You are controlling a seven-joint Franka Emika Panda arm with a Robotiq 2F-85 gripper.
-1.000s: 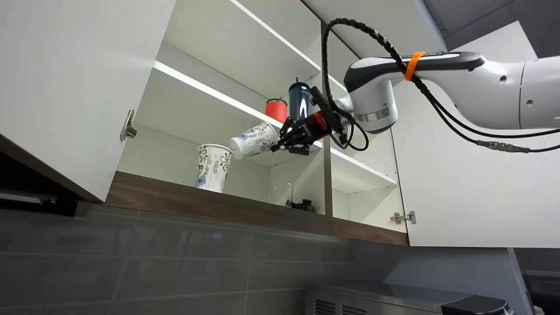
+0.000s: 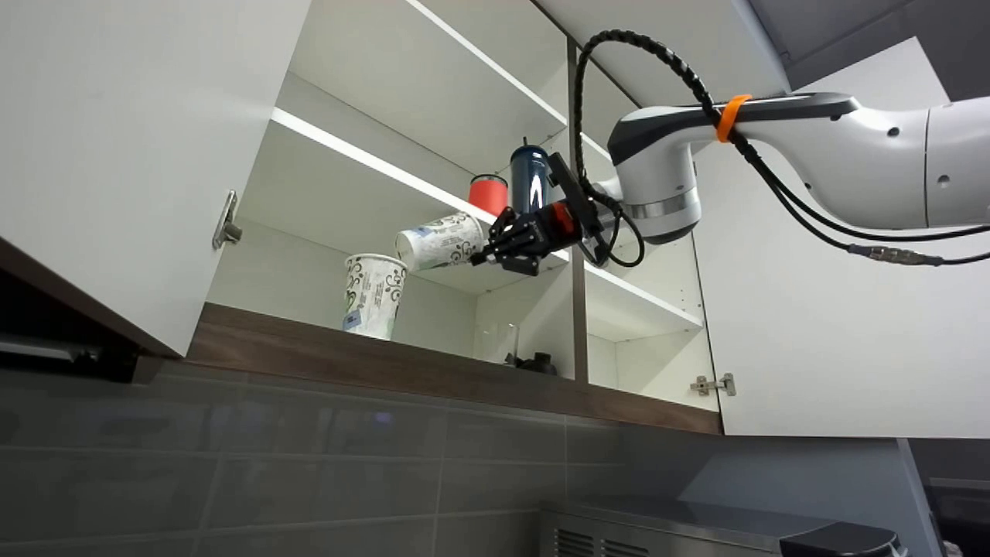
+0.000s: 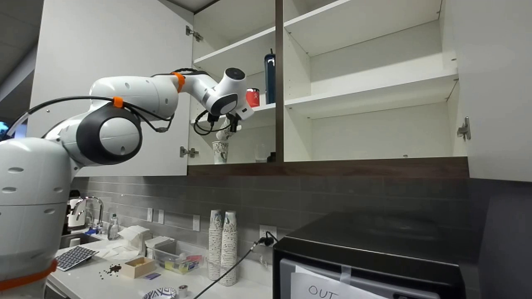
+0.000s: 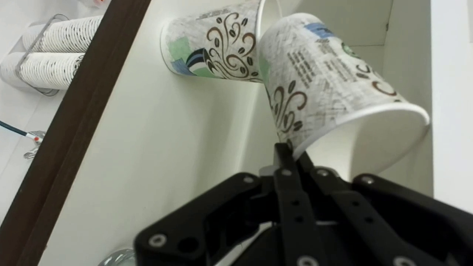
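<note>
My gripper is shut on the rim of a patterned paper cup [image 4: 328, 75]. In exterior view 1 this held cup [image 2: 441, 243] is tipped nearly onto its side, its base toward a second paper cup [image 2: 373, 297] that stands upright on the cabinet's bottom shelf. The held cup's base end is at the rim of the standing cup [image 4: 213, 48]; whether they touch I cannot tell. Exterior view 2 shows the standing cup [image 3: 220, 152] below the wrist, with the fingers mostly hidden behind the arm.
Above, a red tumbler [image 2: 488, 194] and a dark blue bottle [image 2: 530, 178] stand on the middle shelf [image 2: 371, 165]. A clear glass [image 2: 506, 343] and a black item [image 2: 538, 363] sit right of the standing cup. Stacked cups [image 3: 229, 249] are on the counter below.
The gripper and its cup have moved slightly left, toward the standing cup. The held cup now lies more level, its base end higher. The standing cup has shifted very slightly left.
</note>
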